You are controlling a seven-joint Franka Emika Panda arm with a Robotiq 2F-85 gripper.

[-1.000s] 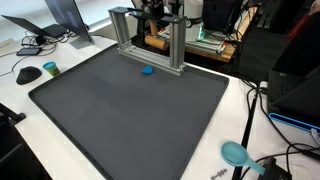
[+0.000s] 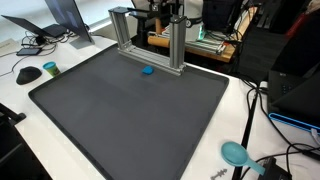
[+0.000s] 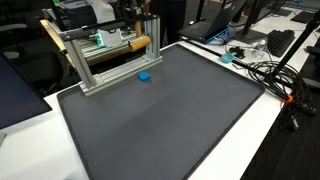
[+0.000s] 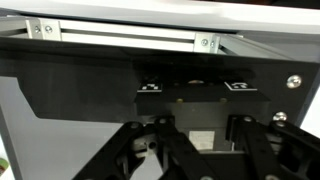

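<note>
In the wrist view my gripper reaches up to a long black bar or panel (image 4: 80,80). Its fingers stand apart, closed on a dark piece between them whose shape is hard to make out. An orange cylinder (image 2: 157,43) shows within an upright aluminium frame (image 2: 178,35) at the back of the board; exterior view 2 also shows this orange cylinder (image 3: 138,43) and the frame (image 3: 120,72). On the board in front of the frame lies a small blue object (image 2: 148,70). Neither exterior view shows the fingertips clearly.
The dark grey board (image 2: 120,115) is otherwise bare. A turquoise ladle-like object (image 2: 238,155) rests on the white table at right front. Black cables (image 3: 285,75) lie beside the board. A green cup (image 2: 51,69) and a laptop (image 2: 38,45) are at the left.
Around the top of the aluminium frame, the dark parts and the orange cylinder look slightly shifted. The board, blue object and turquoise object have stayed put.
</note>
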